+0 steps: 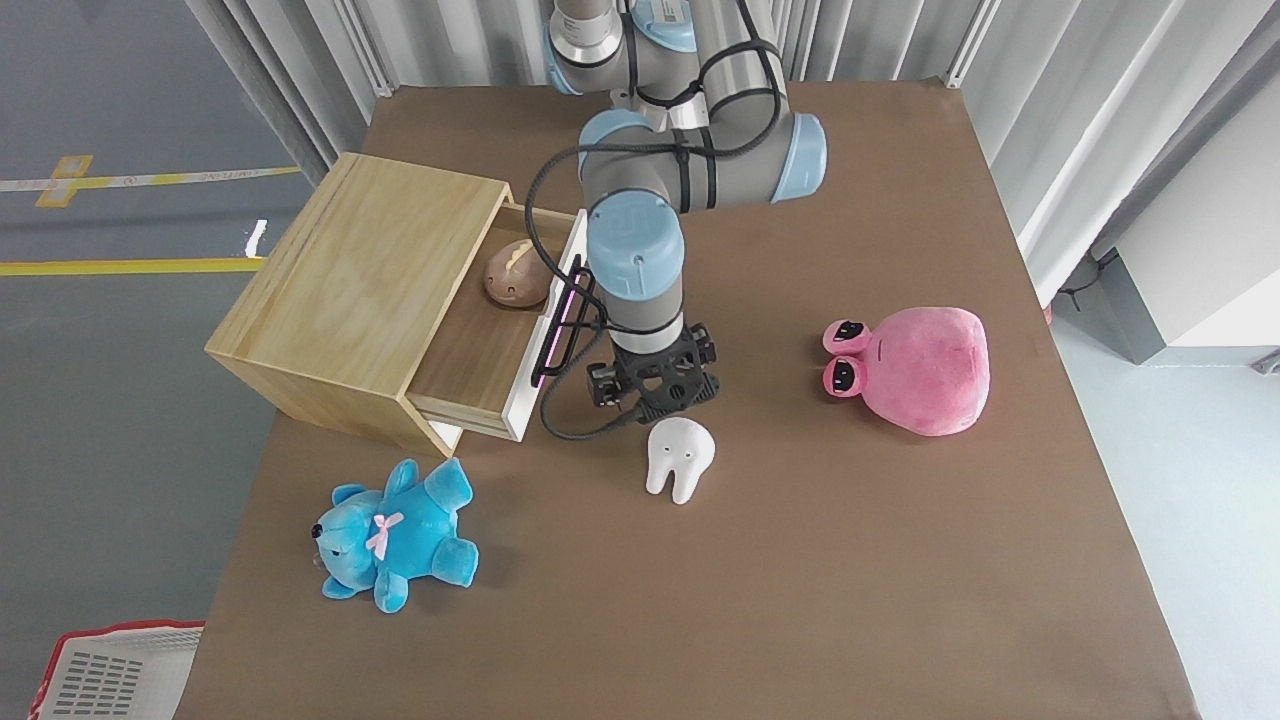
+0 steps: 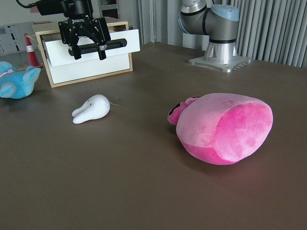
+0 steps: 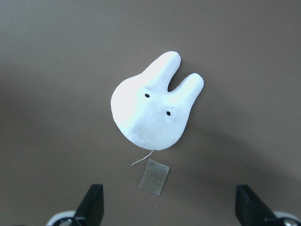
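Observation:
My gripper is open, pointing down above the table, with nothing between its fingers. In the wrist view a small white plush [image 3: 148, 110] with two long ears lies beyond the fingertips, beside a thread and a small clear square [image 3: 154, 176]. The front view has the plush [image 1: 680, 454] just in front of my gripper. The wooden cabinet [image 1: 348, 264] stands to the left with its drawer [image 1: 474, 360] pulled out, holding a brown round object [image 1: 517, 277].
A blue bear [image 1: 408, 540] lies at the front left and a pink plush [image 1: 924, 372] at the right. The table's front middle is clear. A basket [image 1: 120, 666] is off the table at lower left.

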